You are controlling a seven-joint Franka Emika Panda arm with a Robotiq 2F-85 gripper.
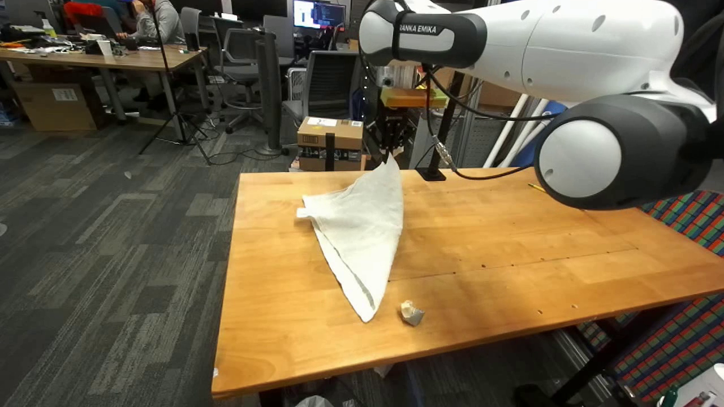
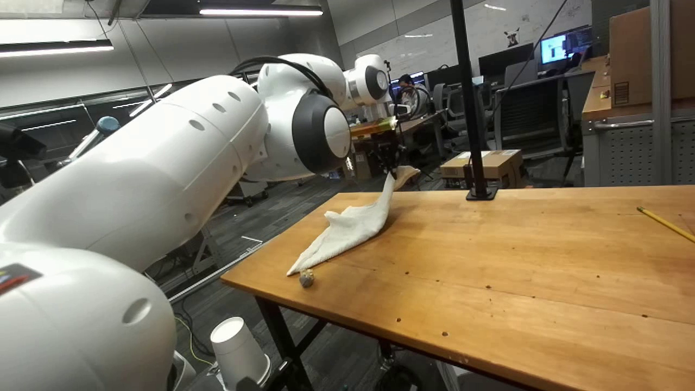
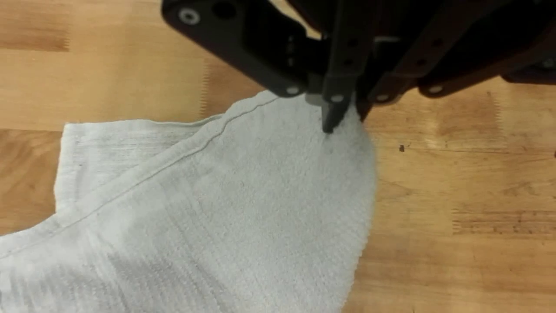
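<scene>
A white cloth (image 1: 360,227) lies partly on the wooden table, its far corner lifted up off the surface. My gripper (image 1: 389,150) is shut on that raised corner. From the other side, the cloth (image 2: 355,225) rises in a narrow fold to the gripper (image 2: 392,170), and a small flap sticks out past the fingers. In the wrist view the cloth (image 3: 250,208) stretches down and left from the gripper, with a layer showing underneath at the left. Most of the pinched edge is hidden behind the fingers.
A small crumpled lump (image 1: 411,312) rests near the cloth's near tip. A black post (image 2: 480,130) stands on a base at the table's far edge, close to the gripper. A yellow pencil (image 2: 665,224) lies farther off. Much of the table (image 2: 521,273) is bare.
</scene>
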